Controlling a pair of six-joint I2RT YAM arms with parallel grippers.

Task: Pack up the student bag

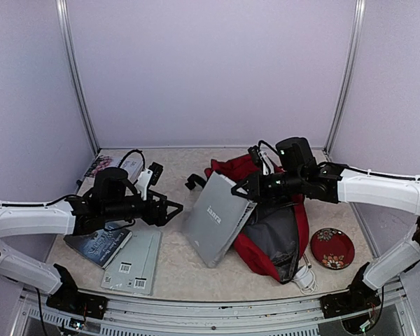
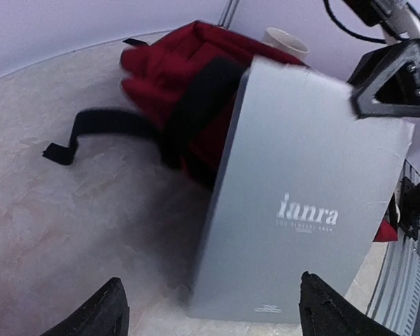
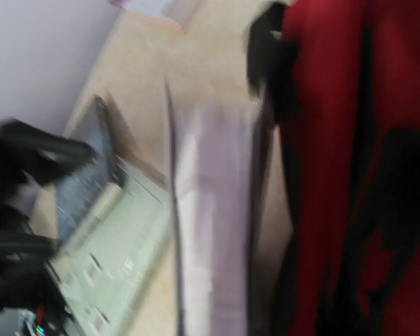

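Note:
A grey hardback book lettered "ianra" [image 1: 215, 215] hangs tilted, its upper right corner in my right gripper [image 1: 243, 189], which is shut on it. It slants in front of the red school bag [image 1: 246, 253], whose dark grey lining shows; whether any part is inside the bag cannot be told. Pale page edges [image 3: 213, 224] fill the middle of the blurred right wrist view. My left gripper [image 1: 171, 208] is open left of the book. In the left wrist view its fingers [image 2: 98, 311] stand apart, with the book [image 2: 287, 231] beyond them, clear of both.
A dark blue book [image 1: 94, 243] and a pale grey-green book with barcodes [image 1: 134, 262] lie front left. Another book [image 1: 101, 164] is back left. A red flowered plate [image 1: 332, 248] and white corded charger [image 1: 304, 278] lie right. Front centre is bare table.

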